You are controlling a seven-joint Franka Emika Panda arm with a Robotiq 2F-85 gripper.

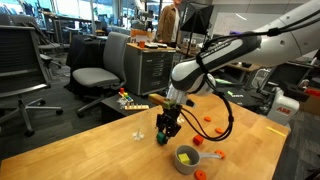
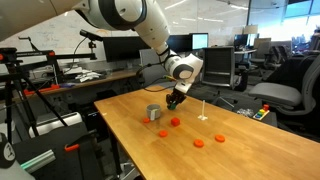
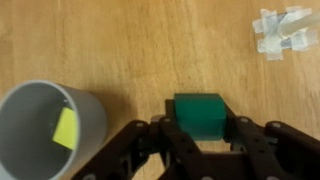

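My gripper points down, low over the wooden table, and is shut on a green block. In the wrist view the green block's end shows between the dark fingers. Whether the block touches the table I cannot tell. Close beside it stands a grey cup, at the left in the wrist view, with a yellow block inside.
Several red pieces lie around the cup, one of them a red block. A thin upright peg is taped to the table. The table's near left part is bare. Office chairs stand behind the table.
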